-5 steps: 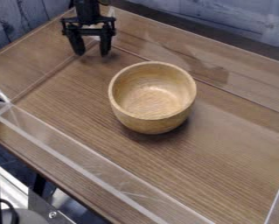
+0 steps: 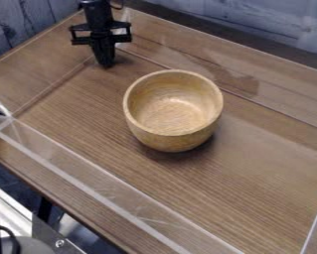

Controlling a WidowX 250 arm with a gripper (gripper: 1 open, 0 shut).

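The black gripper (image 2: pixel 102 50) hangs at the back left of the table, pointing down, its tips low near the tabletop. It is small and dark here, so I cannot tell whether it is open or shut, or whether anything is between its fingers. A large round light wooden bowl (image 2: pixel 173 132) sits upright near the middle of the table, apart from the gripper, to its front right.
The wooden table (image 2: pixel 240 198) is clear to the right and front of the bowl. Grey wooden walls (image 2: pixel 22 20) border the back left. A clear strip (image 2: pixel 94 198) runs along the front left edge, with dark objects beyond it.
The gripper has shifted slightly left and its dark lower part looks narrower than before. The bowl has not moved.
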